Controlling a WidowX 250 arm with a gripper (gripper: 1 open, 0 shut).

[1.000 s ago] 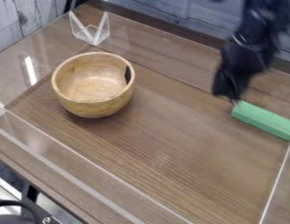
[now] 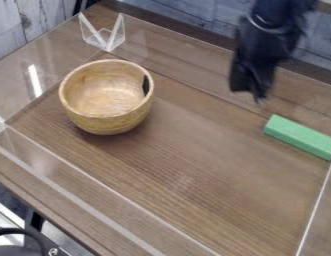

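Observation:
The dark gripper (image 2: 251,75) hangs at the top right of the view, blurred, above the back of the table, with nothing visible between its fingers; it looks shut. A light wooden bowl (image 2: 106,97) stands on the left half of the table, empty. A green block (image 2: 299,137) lies at the right, below and to the right of the gripper.
The wooden table (image 2: 181,190) is clear in the middle and front. A small clear plastic stand (image 2: 104,32) stands at the back left. Clear edging runs along the table's sides, with a wall behind.
The gripper has moved up and away from the green block since a second ago, and slightly left. The bowl and block look unmoved.

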